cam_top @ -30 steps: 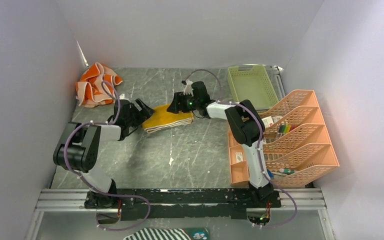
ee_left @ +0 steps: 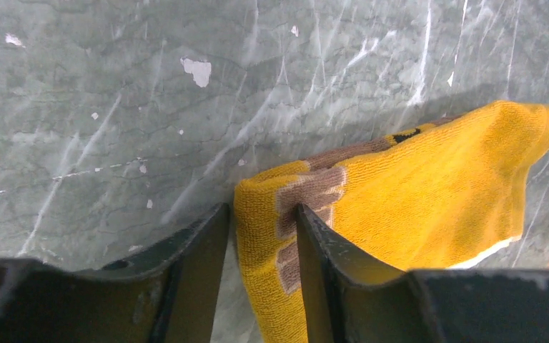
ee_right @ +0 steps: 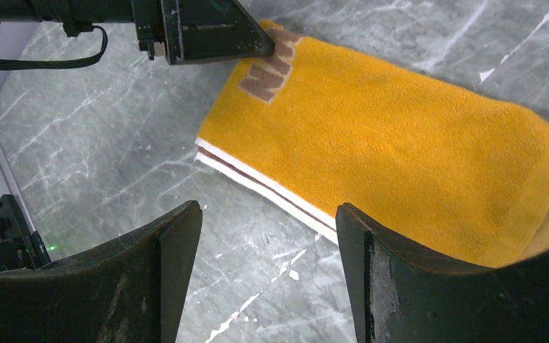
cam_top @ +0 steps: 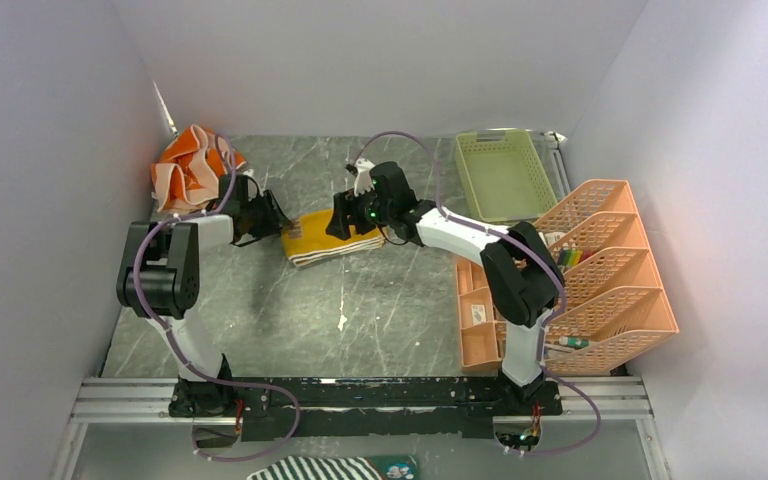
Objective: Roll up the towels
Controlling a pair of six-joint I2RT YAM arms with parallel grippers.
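A folded yellow towel with brown patches at one end and white striped edges lies in the middle of the table. My left gripper is at its left end; in the left wrist view the fingers straddle that corner, part open, touching or very near the cloth. My right gripper hangs over the towel's right part, open; the right wrist view shows nothing held between its fingertips.
An orange towel lies heaped at the back left. A green basket stands at the back right, a pink organizer on the right. The front middle of the table is clear.
My left gripper has shifted to the towel's left corner and turned downward. The right gripper has moved slightly leftward over the towel.
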